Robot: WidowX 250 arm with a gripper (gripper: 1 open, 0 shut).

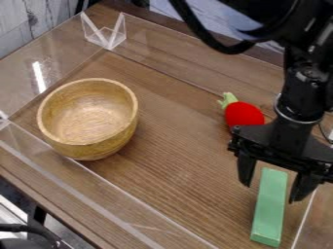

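Observation:
My black gripper [274, 165] hangs at the right, its fingers apart and open over the upper end of a long pale green block [268, 219] lying on the table near the front right. Whether the fingertips touch the block cannot be told. A red object with a light green tip [243, 113] lies behind the arm, partly hidden by it.
A wooden bowl [88, 112] sits on the left of the wooden table [156, 190]. A small white wire or clear object [104, 29] is at the back left. The centre and back of the table are largely clear.

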